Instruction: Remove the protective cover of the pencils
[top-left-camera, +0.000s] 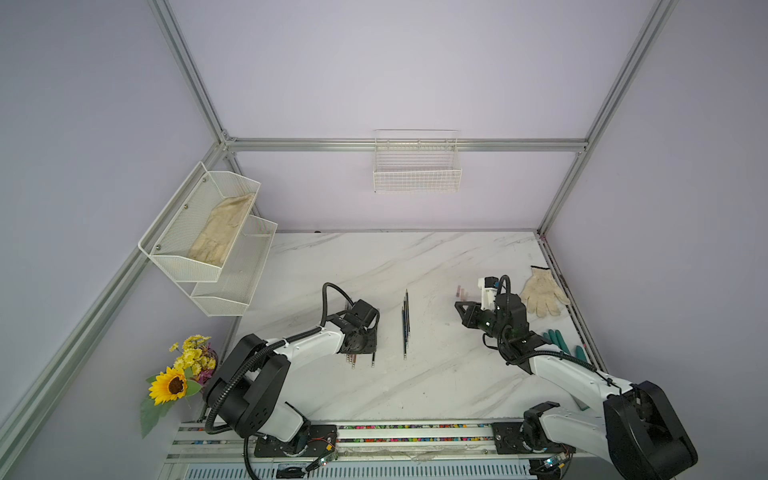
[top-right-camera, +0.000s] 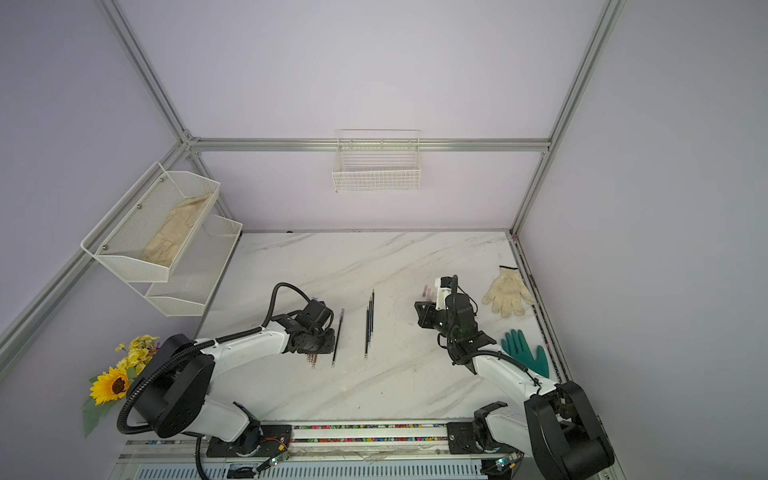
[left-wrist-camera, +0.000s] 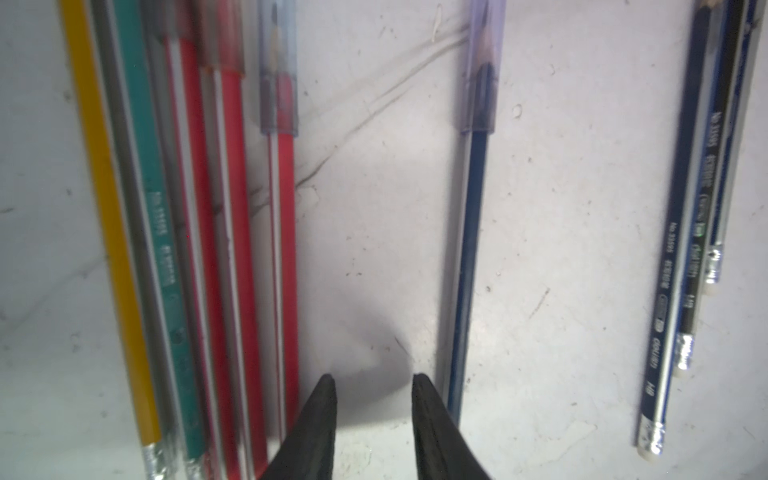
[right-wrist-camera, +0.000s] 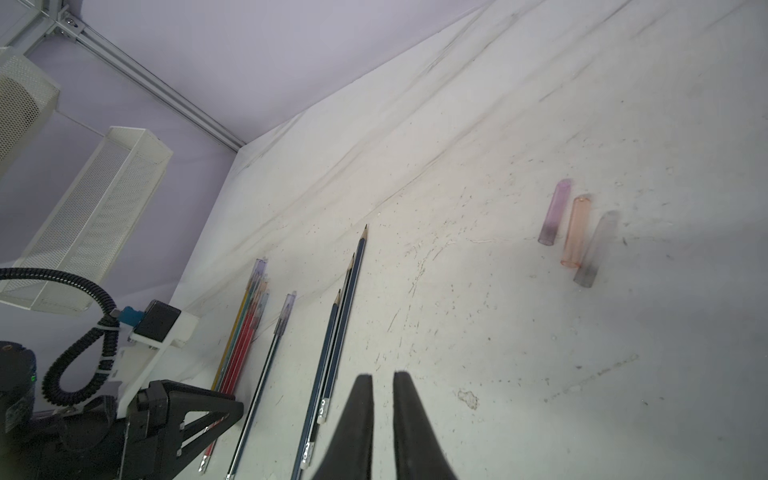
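Observation:
My left gripper stands open over pencils, between a red capped pencil (left-wrist-camera: 283, 264) and a dark-blue capped pencil (left-wrist-camera: 472, 208). More capped red, teal (left-wrist-camera: 152, 240) and yellow (left-wrist-camera: 112, 240) pencils lie to the left. Several dark-blue pencils (right-wrist-camera: 354, 272) with bare points lie to the right. Three loose caps, purple (right-wrist-camera: 556, 209), pink (right-wrist-camera: 576, 232) and grey (right-wrist-camera: 594, 252), lie across the table. My right gripper hangs above the bare table near those caps, fingers close together, nothing visible between them.
A cream glove (top-right-camera: 506, 292) and a green glove (top-right-camera: 524, 352) lie at the right edge. Mesh shelves (top-left-camera: 204, 264) hang on the left wall beside flowers (top-left-camera: 172, 384); a wire basket (top-left-camera: 416, 176) hangs at the back. The table's back is clear.

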